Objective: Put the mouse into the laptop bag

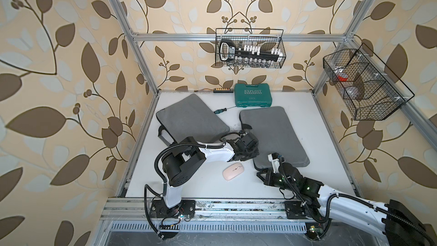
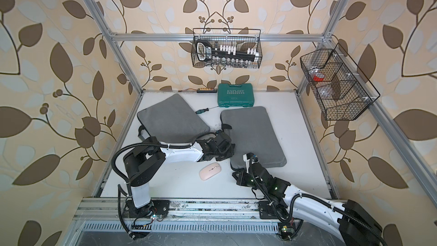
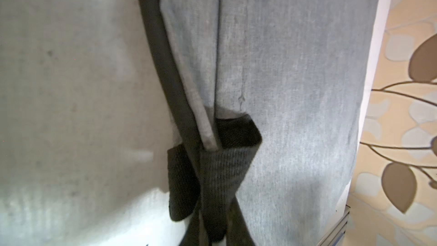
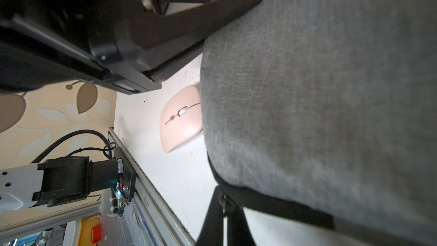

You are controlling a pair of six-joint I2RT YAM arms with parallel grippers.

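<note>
A pink mouse (image 1: 233, 171) lies on the white table between my two arms. The grey laptop bag (image 1: 280, 136) lies right of centre; a second grey bag (image 1: 191, 118) lies at the left. My left gripper is shut on dark ribbed fabric of a bag, beside the right bag's left side. My right gripper is shut at the bag's near-left corner, by its black edge strip; whether the strip is between the fingertips is hard to tell.
A green case (image 1: 253, 94) and a screwdriver (image 1: 220, 110) lie at the back. Wire baskets (image 1: 250, 52) hang on the frame. Clear table surrounds the mouse and runs along the right side.
</note>
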